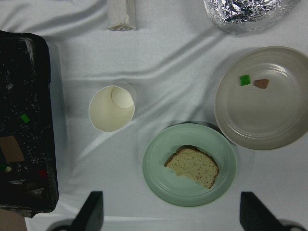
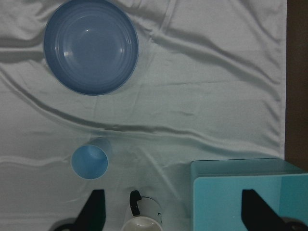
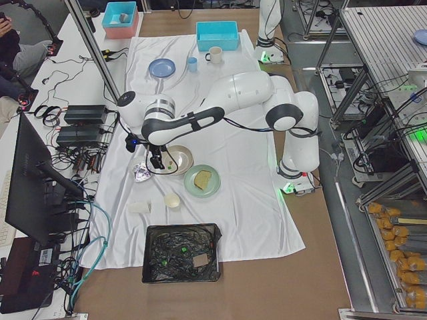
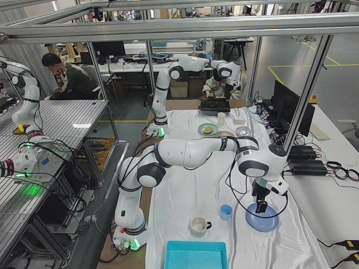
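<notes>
My left gripper hangs open over a white cloth holding a green plate (image 1: 159, 183) with bitten bread (image 1: 190, 168), a beige plate (image 1: 260, 120) with small green and brown pieces, a paper cup (image 1: 111, 108), crumpled foil (image 1: 245, 14), a white packet (image 1: 121, 14) and a black-lined bin (image 1: 24, 96) with scraps. My right gripper is open above the other end, where a blue plate (image 2: 90, 48), blue cup (image 2: 90, 159), mug (image 2: 142, 216) and turquoise bin (image 2: 236, 202) stand.
A monitor (image 3: 37, 187), cables and black boxes line the side desk beside the cloth. Metal frame posts rise around the table. The middle of the cloth between both groups of objects is largely clear.
</notes>
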